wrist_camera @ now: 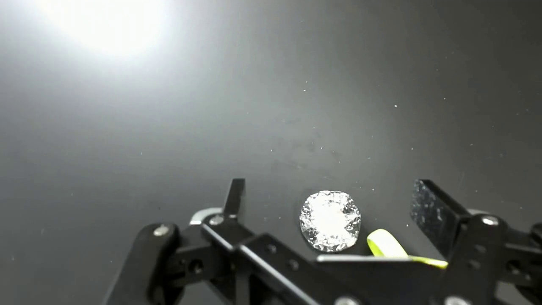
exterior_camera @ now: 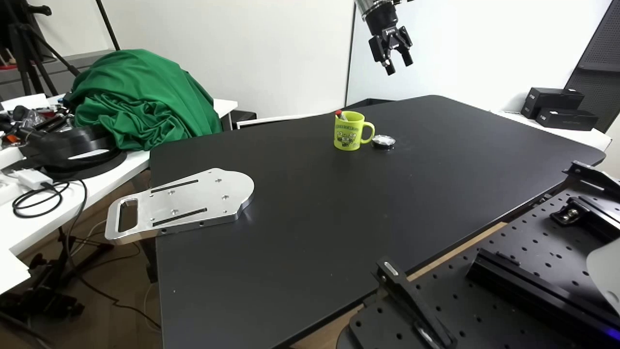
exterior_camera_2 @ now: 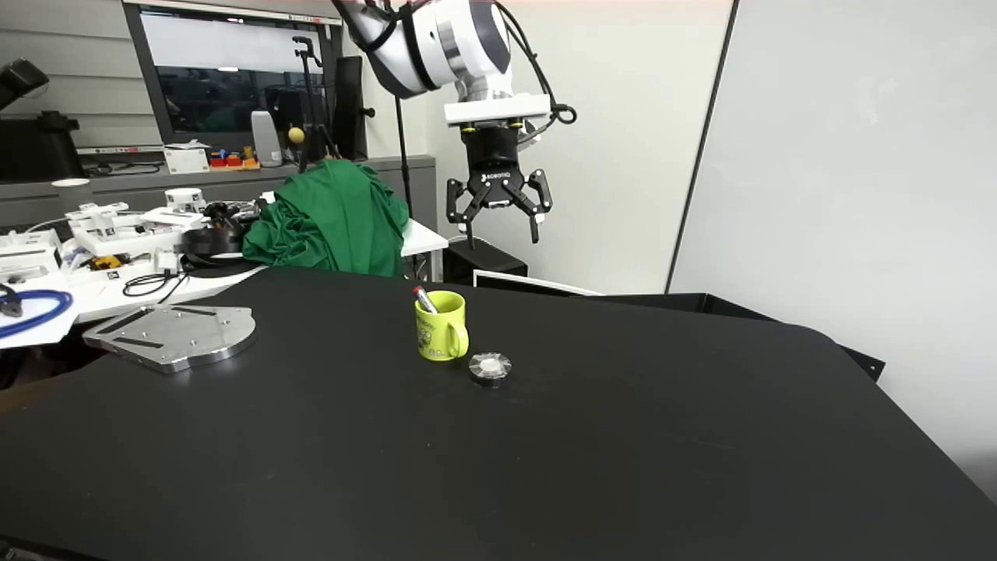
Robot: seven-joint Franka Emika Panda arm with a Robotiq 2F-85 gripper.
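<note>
High above the far side of the black table, my gripper (exterior_camera: 399, 65) stands open with nothing between its fingers. The yellow-green mug (exterior_camera: 347, 138) is upright on the table below, its handle toward the right, and a red-capped marker (exterior_camera_2: 425, 300) leans inside it. Just beside the handle lies a small round black object (exterior_camera_2: 490, 369) with a shiny silvery top. In the wrist view that shiny top (wrist_camera: 330, 221) shows far below, between the two fingers as seen from above. Only part of the mug's handle (wrist_camera: 387, 245) shows there; the gripper's linkage hides the rest.
A flat silver metal plate (exterior_camera: 192, 198) overhangs the table's left edge. Green cloth (exterior_camera: 145, 99) is heaped on a white side table at the left. The black table (exterior_camera_2: 654, 439) is clear at front and right.
</note>
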